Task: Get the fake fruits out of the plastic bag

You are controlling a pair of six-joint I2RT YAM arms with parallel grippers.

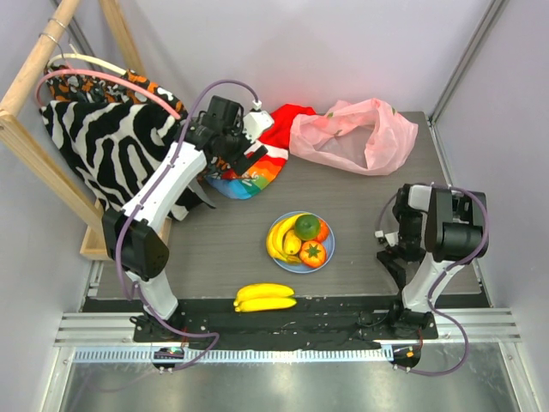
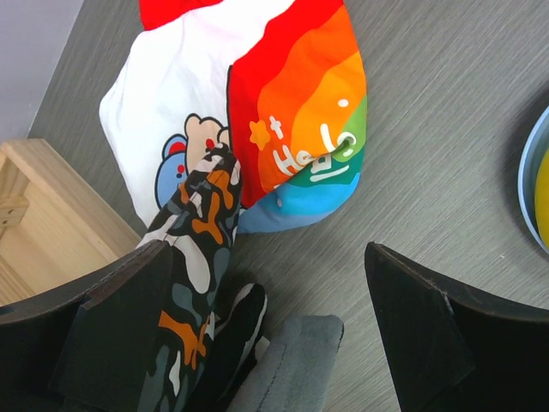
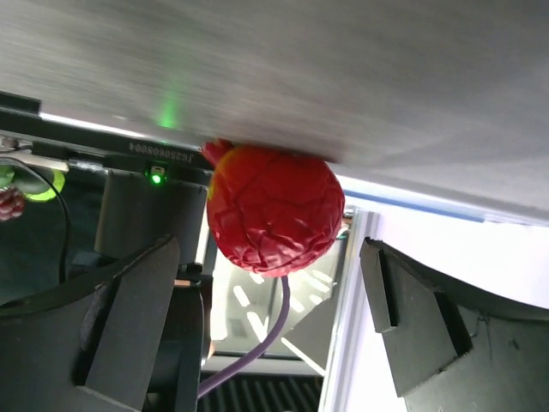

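Observation:
A pink plastic bag lies open at the back right, looking empty from above. A blue plate holds bananas, tomatoes and a green fruit; two bananas lie at the front edge. My left gripper is open over a colourful cloth, nothing held. My right gripper points roughly level towards the front right edge, low over the table, open; in its wrist view a red wrinkled fake fruit sits on the table near the front edge, between the fingers' lines, not gripped.
A wooden rack with patterned clothes fills the left. The table is bare around the plate. Cables and a dark frame lie beyond the front edge.

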